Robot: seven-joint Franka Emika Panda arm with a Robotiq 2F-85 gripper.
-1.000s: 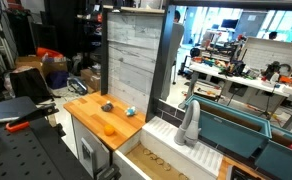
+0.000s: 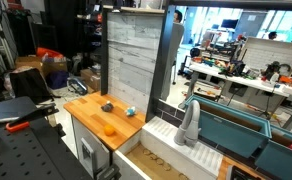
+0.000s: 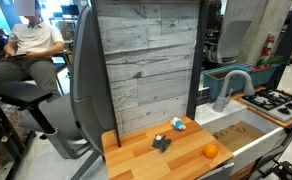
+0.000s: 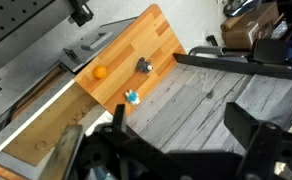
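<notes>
In the wrist view my gripper is open, its two dark fingers wide apart at the lower part of the picture. Nothing shows between them except the grey plank wall beyond. On the wooden counter (image 3: 136,150) lie an orange ball (image 3: 210,150), a small dark grey object (image 3: 162,143) and a small blue-and-white object (image 3: 178,123). All three also appear in the wrist view, clear of the fingers. The gripper cannot be made out in either exterior view.
A white sink (image 2: 164,170) stands beside the counter. A grey faucet (image 2: 189,122) rises behind it, and a stove top (image 3: 274,102) lies to the right. The plank wall (image 3: 151,65) backs the counter. A person (image 3: 34,45) sits at far left.
</notes>
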